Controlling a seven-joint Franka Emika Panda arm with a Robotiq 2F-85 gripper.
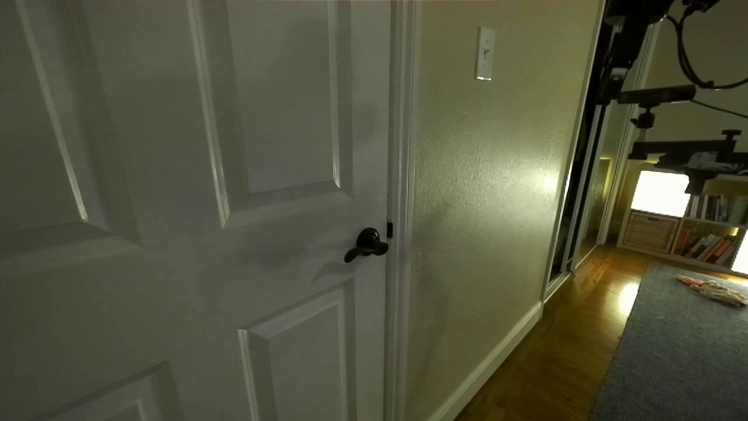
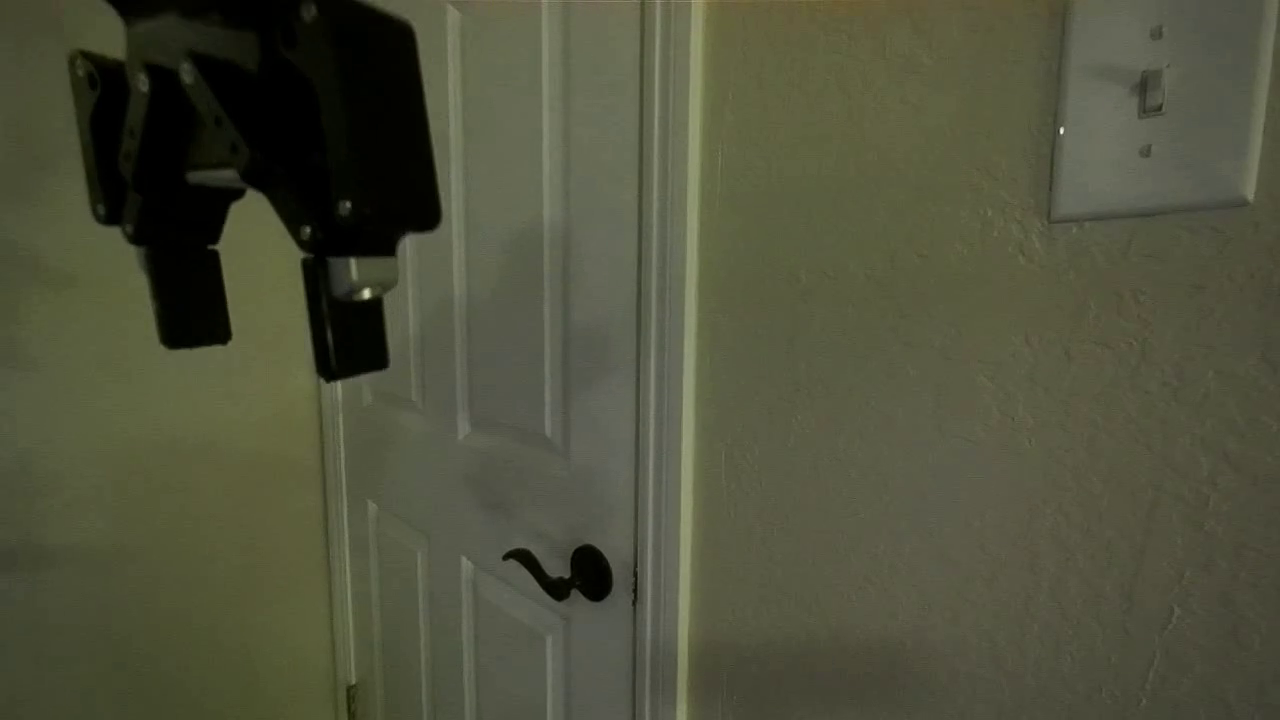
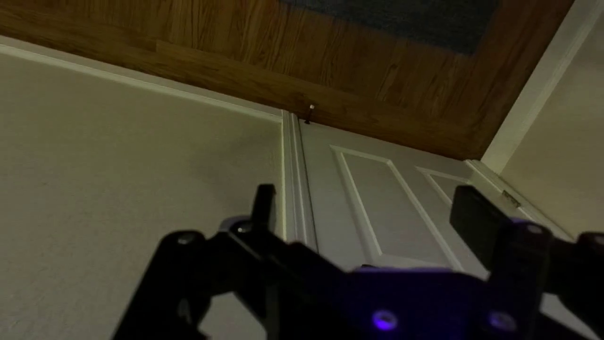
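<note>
My gripper [image 2: 266, 350] hangs at the upper left of exterior view 2, its black fingers [image 2: 190, 300] pointing down. It stands open with nothing between the fingers, which also show wide apart in the wrist view around the gripper. A white panelled door [image 1: 294, 231] appears closed in its frame; its dark lever handle [image 2: 588, 574] lies below and right of the gripper, apart from it. On the wall right of the door sits a white light switch plate [image 2: 1098, 168], well to the gripper's right. In exterior view 1 the fingers cannot be made out.
The wall [image 2: 900, 420] between door frame and switch is bare. A blue-grey rug [image 1: 673, 344] covers part of the wood floor [image 1: 519, 386], with a small cloth-like item [image 1: 713, 290] on it. A shelf with books [image 1: 709, 245] stands far back.
</note>
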